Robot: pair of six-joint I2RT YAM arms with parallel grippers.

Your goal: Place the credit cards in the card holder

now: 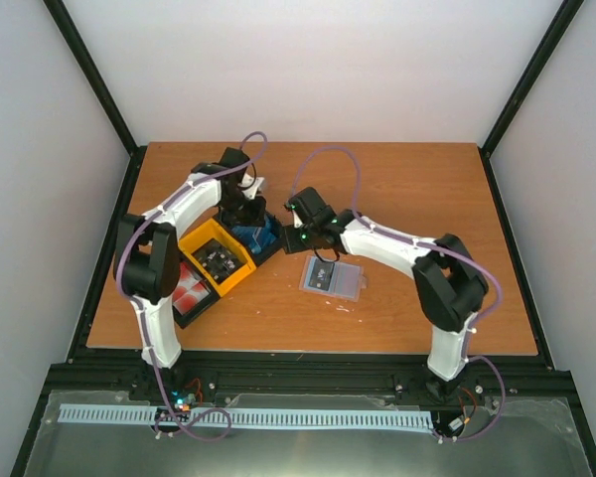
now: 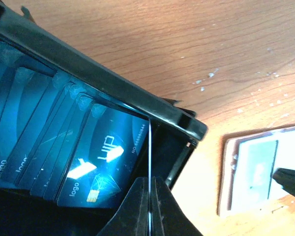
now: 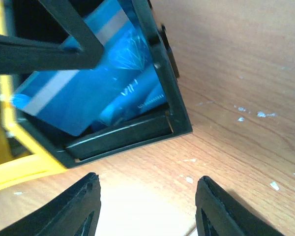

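Note:
My left gripper is shut on a blue credit card, seen almost edge-on as a thin pale line in the left wrist view. Its broad striped face shows in the right wrist view, tilted over the black box. Several blue cards lean in a row behind it inside the box. My right gripper stands open and empty, just outside the box's near corner. The clear card holder lies flat on the table, below the right gripper in the top view, with a dark card in its left part.
The black box has raised walls close around the left fingertips. A yellow box with dark contents adjoins it, and another black box with red and white cards sits at the front left. The table's right side is clear.

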